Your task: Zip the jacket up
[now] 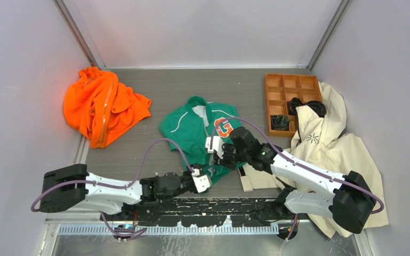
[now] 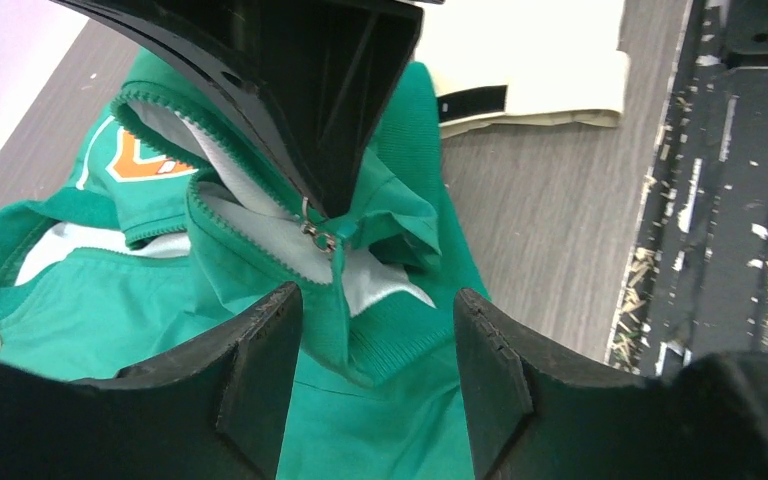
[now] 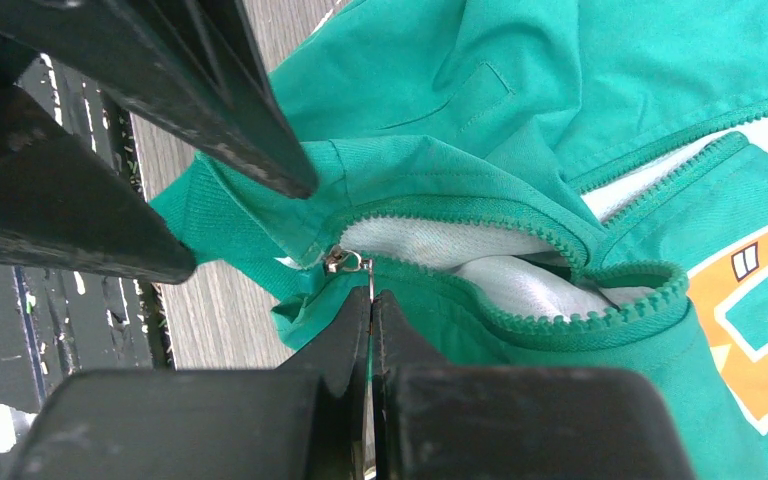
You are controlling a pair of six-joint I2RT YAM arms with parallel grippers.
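The green jacket (image 1: 184, 128) lies spread in the middle, its zipper open near the hem, white lining showing. My right gripper is shut on the metal zipper pull (image 3: 345, 260), which shows at its fingertips in both wrist views. My left gripper stands open just over the lower zipper, a strip of green fabric (image 2: 340, 335) between and beyond its fingers, beside the right gripper's fingers. In the top view both wrists meet over the jacket's lower part, hiding much of the zipper there.
An orange garment (image 1: 107, 106) lies at the left, a wooden compartment box (image 1: 283, 85) with dark items at the back right, and cream cloth (image 1: 341, 154) along the right. The grey table is free behind the jacket.
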